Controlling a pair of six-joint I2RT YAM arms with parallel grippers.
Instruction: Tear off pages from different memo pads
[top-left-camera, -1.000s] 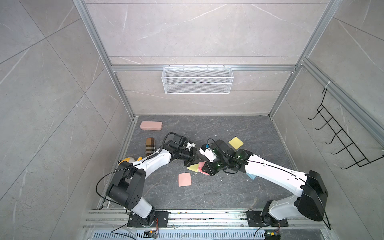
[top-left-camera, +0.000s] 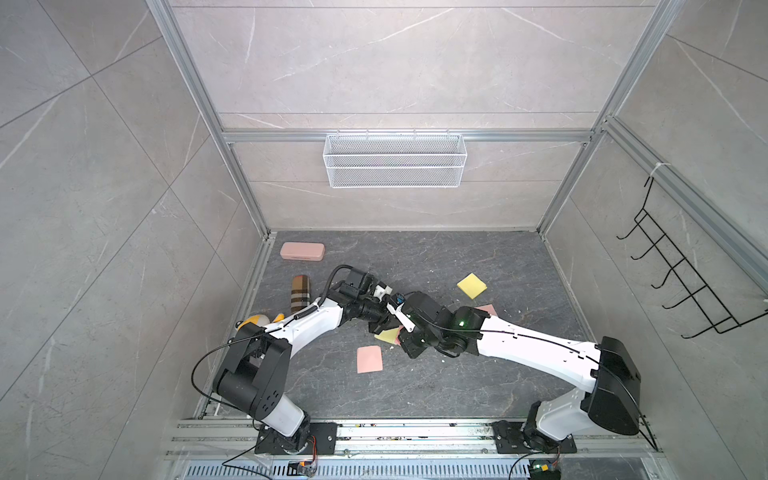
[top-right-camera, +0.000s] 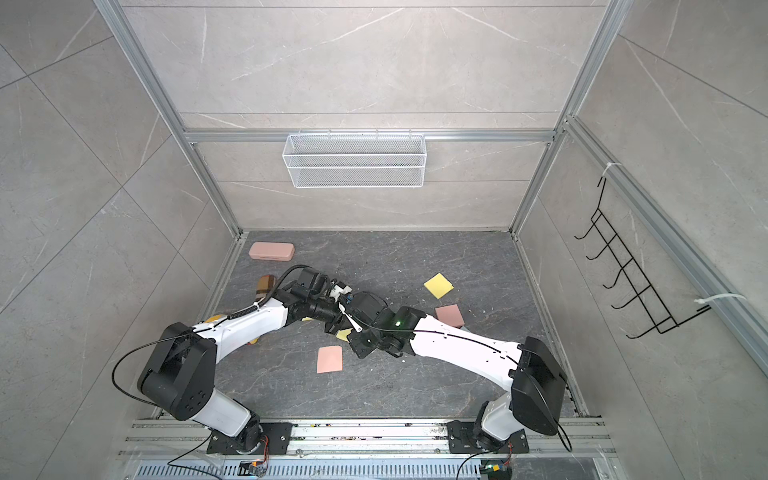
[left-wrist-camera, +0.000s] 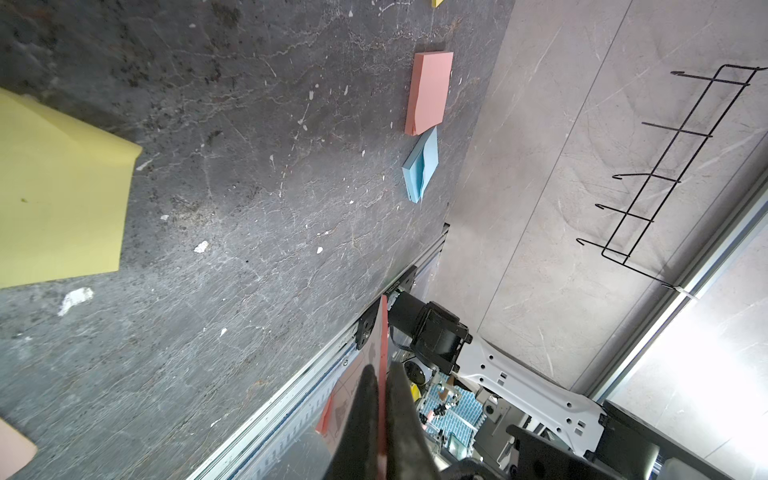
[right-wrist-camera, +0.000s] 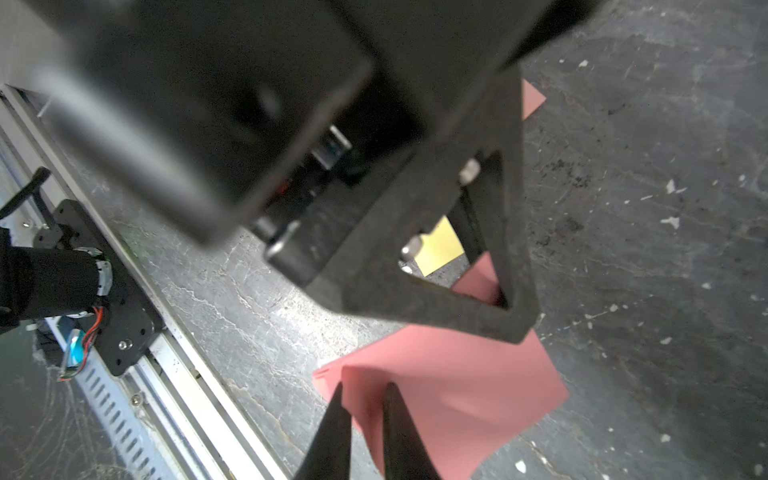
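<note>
My left gripper is shut on a thin pink page (left-wrist-camera: 349, 393), which stands edge-on between its fingers. The right wrist view shows this pink page (right-wrist-camera: 456, 384) hanging broad and bent below the left gripper's black linkage. My right gripper is part open at the page's near edge, its two fingers apart. Whether either finger touches the paper, I cannot tell. On the table lie a pink pad (left-wrist-camera: 429, 92), a blue pad (left-wrist-camera: 421, 164) and a yellow pad (top-left-camera: 472, 285). Both grippers meet above mid-table, largely hiding the page from above.
A yellow sheet (left-wrist-camera: 60, 192) and a loose pink sheet (top-left-camera: 369, 359) lie beneath and in front of the grippers. A pink case (top-left-camera: 302, 251) and a brown striped object (top-left-camera: 300, 293) are at the left. The back middle of the table is clear.
The right arm has shifted left, right up against the left gripper, covering most of the pink page. In the top left view the blue pad has become hidden. The left arm is unmoved.
</note>
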